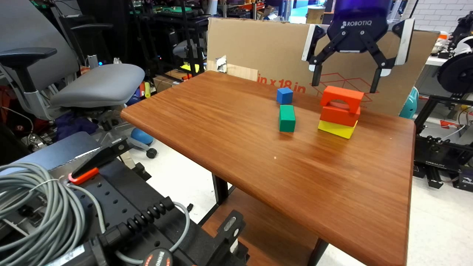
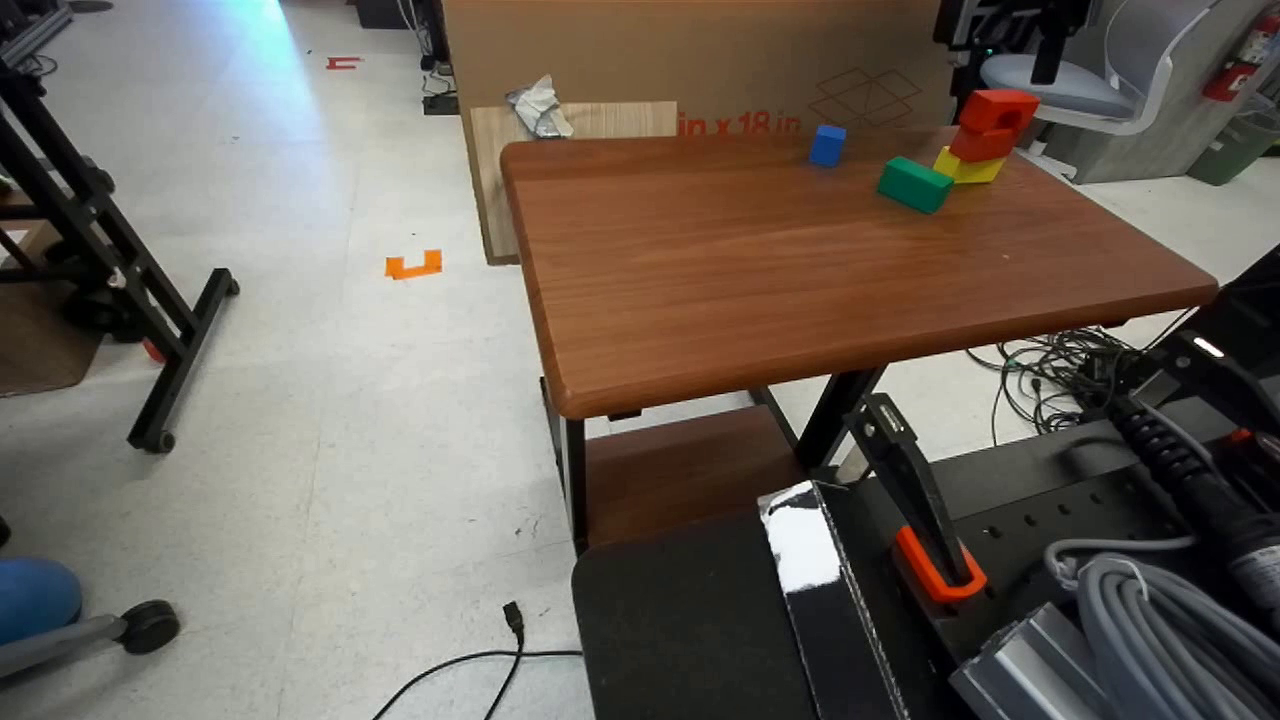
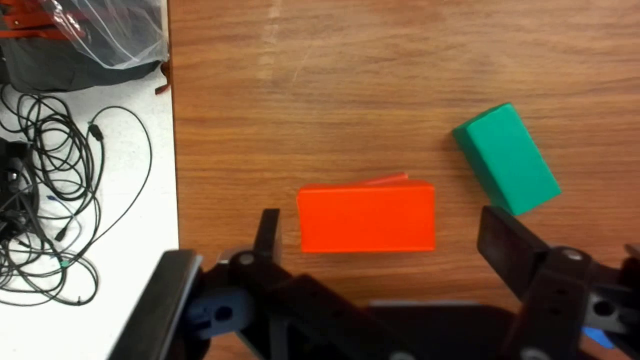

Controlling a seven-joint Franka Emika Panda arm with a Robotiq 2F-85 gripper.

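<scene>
A stack stands at the table's far right in exterior view 1: a yellow block (image 1: 336, 129) at the bottom, a red block (image 1: 339, 115) on it, and a red arch (image 1: 342, 97) on top. From the wrist view, the red arch's flat top (image 3: 367, 218) hides most of what lies under it. My gripper (image 1: 344, 85) is open just above the arch, with nothing between its fingers. A green block (image 1: 287, 119) lies on the table left of the stack. Farther back sits a small blue block (image 1: 284, 95).
Bare wood covers the front and left of the table (image 1: 248, 119). Behind the stack rises a cardboard sheet (image 1: 270, 48). Cables (image 3: 66, 180) lie on the floor beyond the table edge.
</scene>
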